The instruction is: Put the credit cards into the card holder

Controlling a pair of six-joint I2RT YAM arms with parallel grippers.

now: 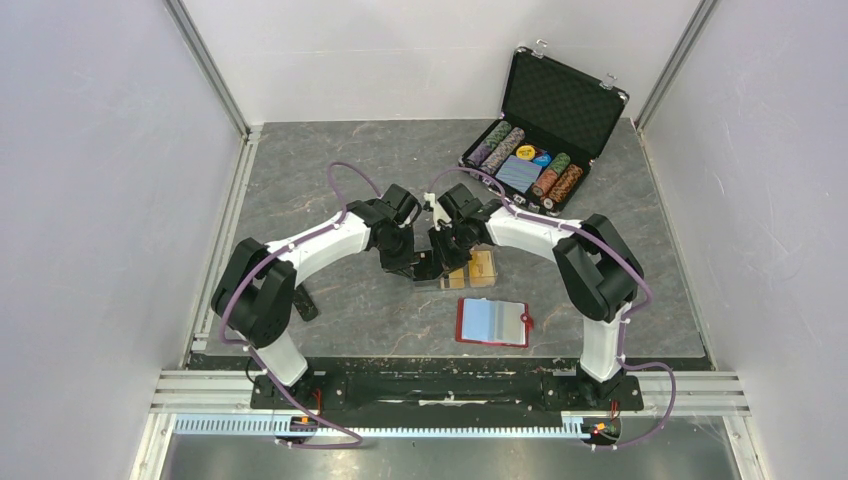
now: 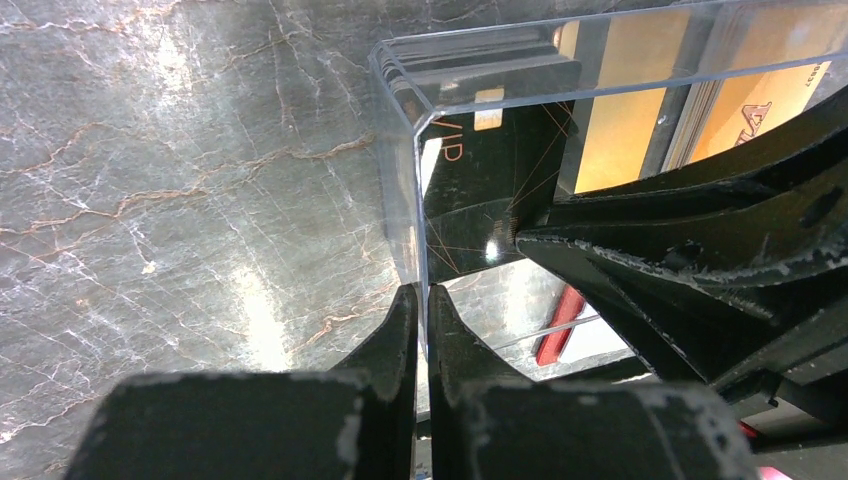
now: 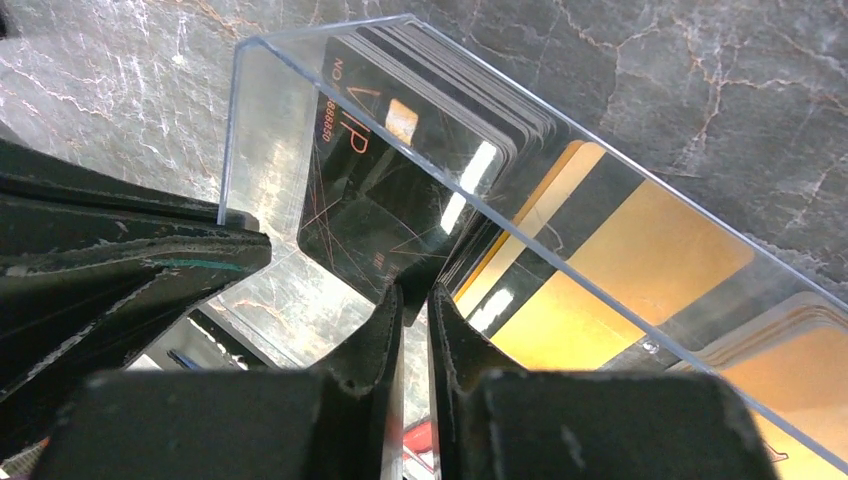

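A clear acrylic tray (image 2: 600, 75) holds black VIP cards (image 2: 480, 190) and gold cards (image 3: 630, 260). My left gripper is shut on the tray's end wall. My right gripper is at the stack of black cards, its fingertips close together, a narrow gap between them; whether a card is between them I cannot tell. The red card holder (image 1: 492, 321) lies open below the tray in the top view, with pale sleeves showing.
An open case of poker chips (image 1: 525, 165) stands at the back right. A dark object (image 1: 305, 303) lies by the left arm. The table's front middle is clear around the holder.
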